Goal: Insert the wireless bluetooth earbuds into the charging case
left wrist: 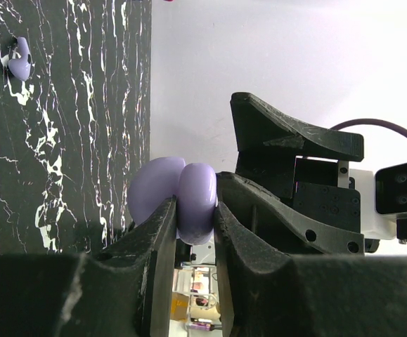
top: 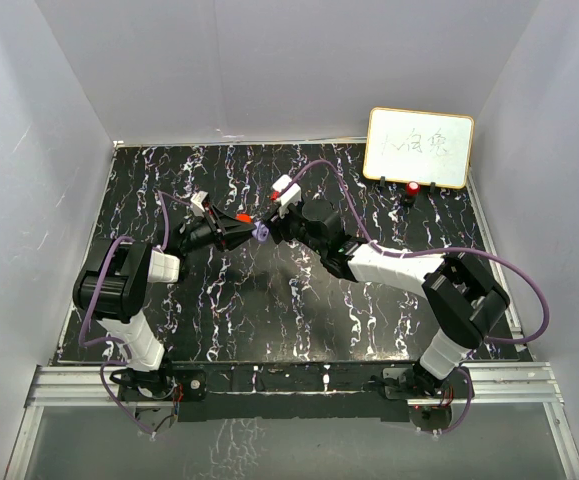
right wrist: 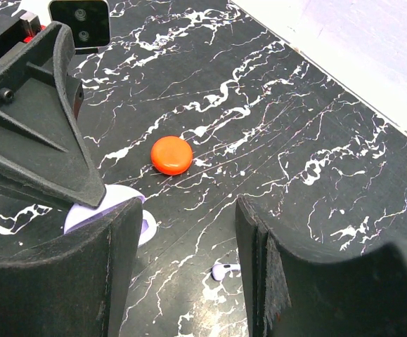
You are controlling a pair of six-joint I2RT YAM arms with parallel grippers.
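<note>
My left gripper is shut on the purple charging case [left wrist: 197,196], holding it above the table with its lid raised. In the right wrist view, the case [right wrist: 112,210] shows at the lower left, partly behind a finger of the left gripper. Close beside it, my right gripper stands open with nothing between its fingers. One purple earbud [left wrist: 20,62] lies on the table at the upper left of the left wrist view; in the right wrist view, an earbud [right wrist: 221,271] shows beyond the finger gap. The inside of the case is hidden.
An orange round object [right wrist: 171,155] rests on the dark marbled table near the case. At the back right stand a whiteboard [top: 418,148] and a small red-topped object [top: 410,192]. The front middle of the table is clear.
</note>
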